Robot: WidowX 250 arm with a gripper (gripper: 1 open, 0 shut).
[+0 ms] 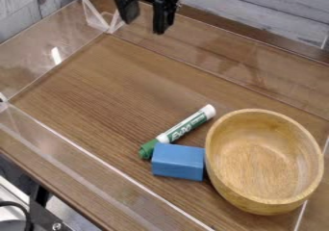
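Note:
My gripper [144, 12] hangs at the top centre of the camera view, dark and open, with nothing visible between its fingers. On the wooden table lie a green-and-white tube [184, 126], a blue block [178, 162] touching or very near the tube's green end, and a large pale round bowl [264, 160] at the lower right.
The table's middle and left [90, 100] are clear. Clear plastic edging runs along the left and front sides, and pale wooden boards line the back.

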